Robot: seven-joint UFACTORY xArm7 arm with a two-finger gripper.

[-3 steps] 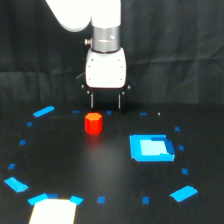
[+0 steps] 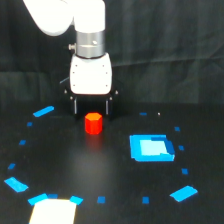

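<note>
A bright red block rests on the dark table, left of the middle. My gripper hangs over it, pointing down, with its two dark fingers spread apart. One fingertip appears to the left of the block and the other to the right, both near or above the height of its top. Nothing shows held between them. How far the fingers are from the block in depth, I cannot tell.
A blue square tray with a pale centre lies to the right. Blue tape strips and small blue marks dot the table. A pale square sits at the front left edge. The front middle is clear.
My gripper has moved left and somewhat lower, from above and right of the red block to over it. The block and the tray have stayed in place.
</note>
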